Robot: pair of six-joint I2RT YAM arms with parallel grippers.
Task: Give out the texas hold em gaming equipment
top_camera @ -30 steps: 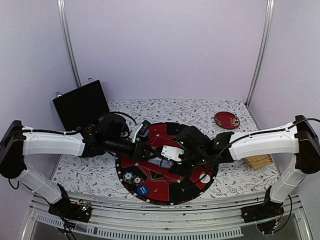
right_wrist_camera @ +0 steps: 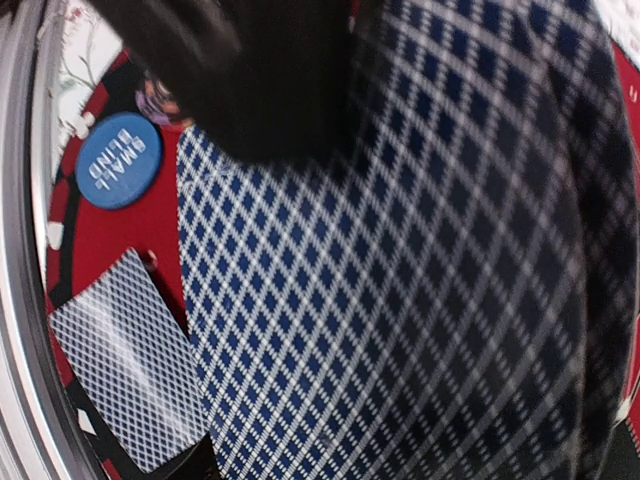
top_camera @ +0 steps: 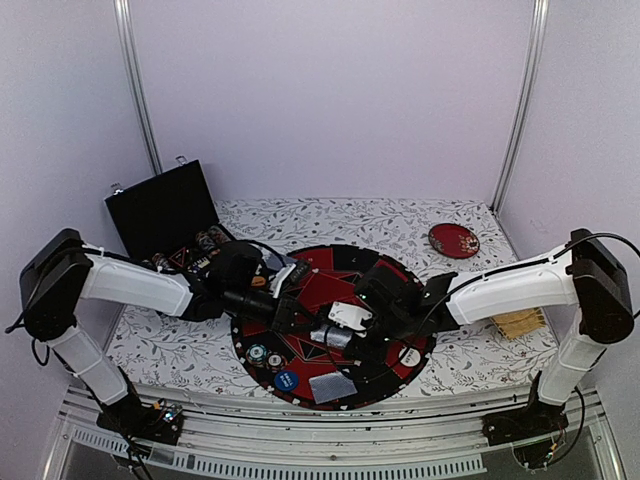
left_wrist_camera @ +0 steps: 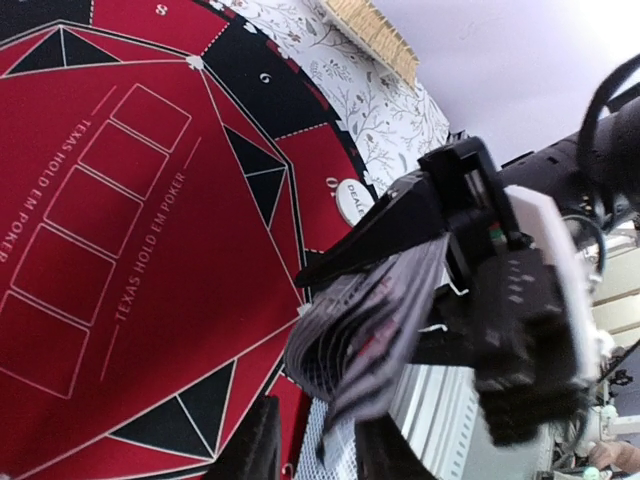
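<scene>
My right gripper (top_camera: pixel 345 340) is shut on a fanned stack of playing cards (left_wrist_camera: pixel 365 325), held above the round poker mat (top_camera: pixel 330 280). Its blue-and-white patterned backs (right_wrist_camera: pixel 380 290) fill most of the right wrist view. Close beside the stack, my left gripper stands with its fingers (left_wrist_camera: pixel 258 440) apart; the stack's lower corner shows near the gap. Whether they touch is unclear. One patterned card (top_camera: pixel 333 387) lies back up on the mat's near edge, beside the blue small blind disc (right_wrist_camera: pixel 118 160).
At the left stands an open black case (top_camera: pixel 165 212) with chips. Chip stacks (top_camera: pixel 257 355) sit on the mat's left side, a white dealer disc (top_camera: pixel 410 357) on its right. A red plate (top_camera: pixel 454 240) and a tan item (top_camera: pixel 518 323) lie at the right.
A card now lies on the mat's near edge where bare mat showed before. My left gripper has shifted and its arm is posed differently; the right arm has moved slightly, still with the stack.
</scene>
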